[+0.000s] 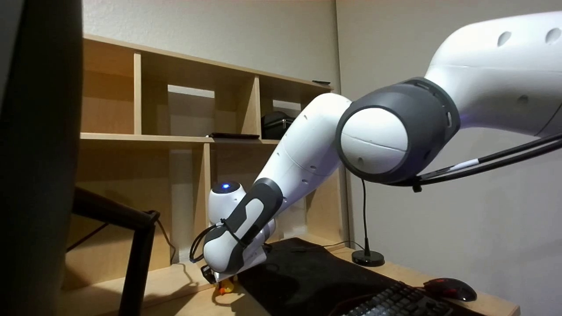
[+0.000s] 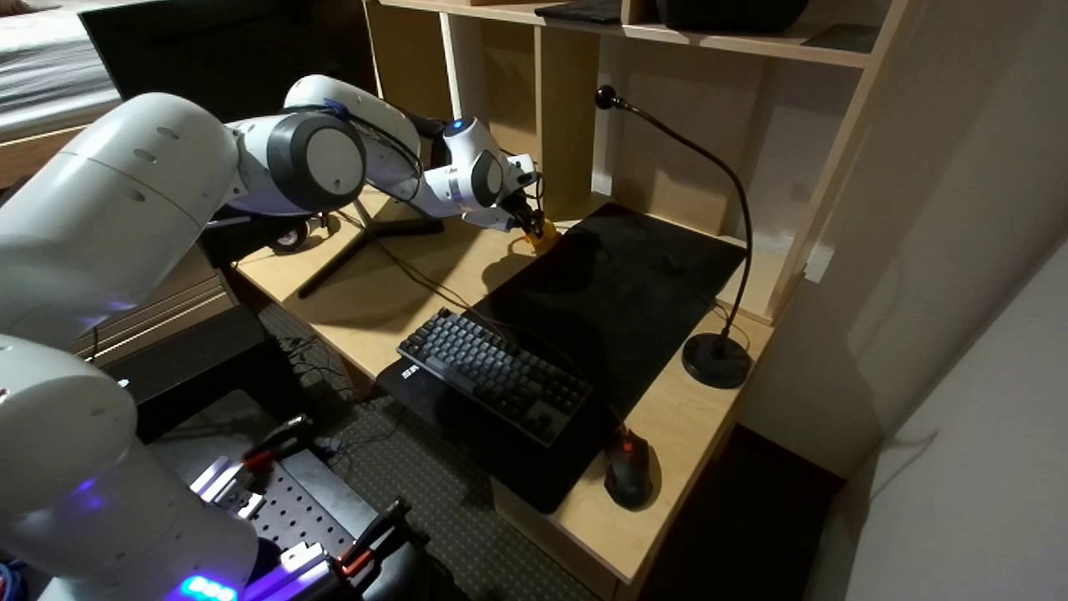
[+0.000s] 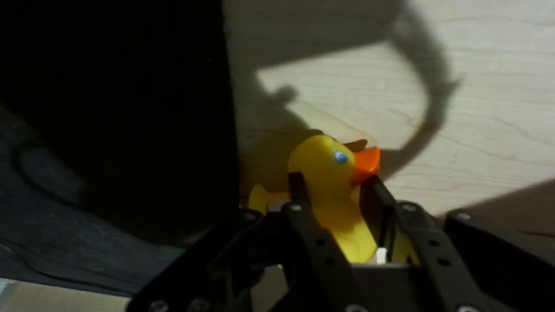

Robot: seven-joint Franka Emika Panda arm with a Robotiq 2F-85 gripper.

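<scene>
A yellow rubber duck (image 3: 330, 192) with an orange beak and a blue eye is on the pale wood desk, close to the edge of the black mat. My gripper straddles it in the wrist view, with one dark finger (image 3: 299, 188) over its back side and the other finger (image 3: 372, 200) by its chest, under the beak. The fingers stand apart with the duck between them; whether both press on it I cannot tell. In exterior view 2 the duck (image 2: 542, 236) shows partly behind my gripper (image 2: 536, 229). Exterior view 1 shows only a little of the duck (image 1: 226, 287).
The black mat (image 2: 641, 290) covers much of the desk, with a keyboard (image 2: 496, 371) and a mouse (image 2: 628, 471) toward its front. A gooseneck stand (image 2: 717, 361) rises at the right. Wooden shelves (image 1: 174, 136) back the desk; a monitor leg (image 1: 138, 258) stands left.
</scene>
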